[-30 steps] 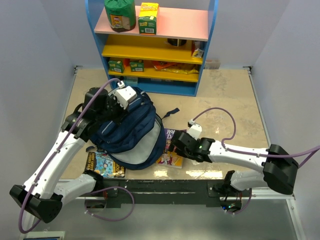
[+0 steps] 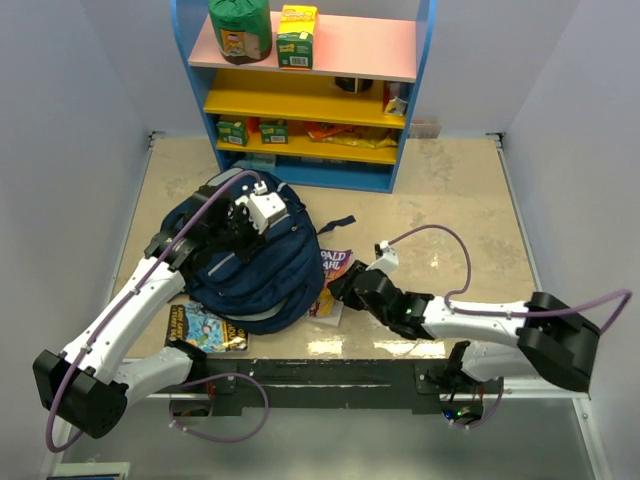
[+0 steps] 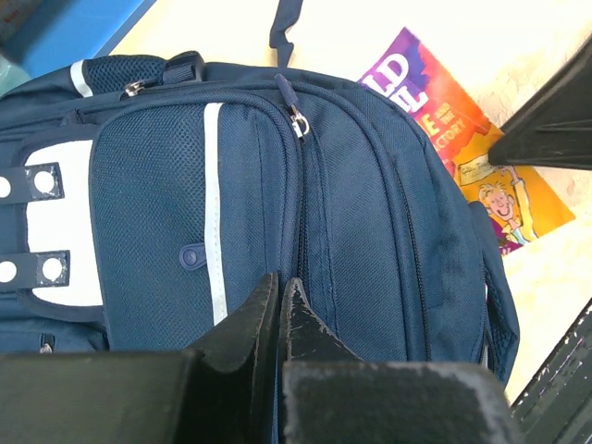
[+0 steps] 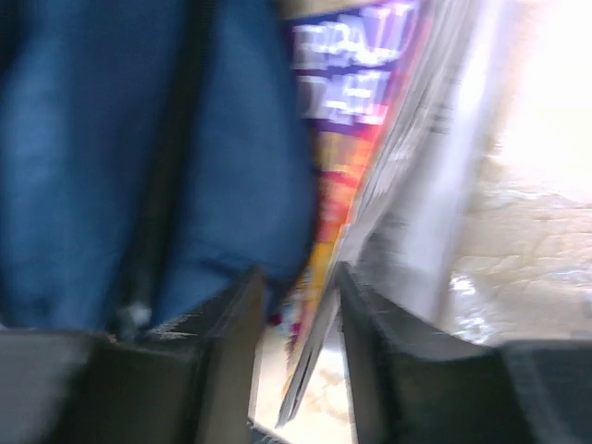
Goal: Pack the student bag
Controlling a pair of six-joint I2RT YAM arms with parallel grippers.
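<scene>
The navy backpack [image 2: 270,265] lies on the floor at the left of the top view, its mouth folded over. My left gripper is shut at its front, beside a white stripe, with dark fabric at the fingertips. Against the bag's right side leans a purple and orange book [image 2: 333,265], tilted up. My right gripper is part open around the book's lower edge. In the right wrist view, the book [image 4: 356,129] is blurred and its edge runs between the two fingers, nearer the right one.
A colourful comic book [image 2: 205,328] lies flat at the bag's lower left. The shelf [image 2: 300,95] with boxes and packets stands behind the bag. Bare floor [image 2: 430,215] extends to the right.
The bag's light inside opening has folded over out of sight, with the left gripper lower and to the right. The right gripper moved left, and the book turned from flat to tilted.
</scene>
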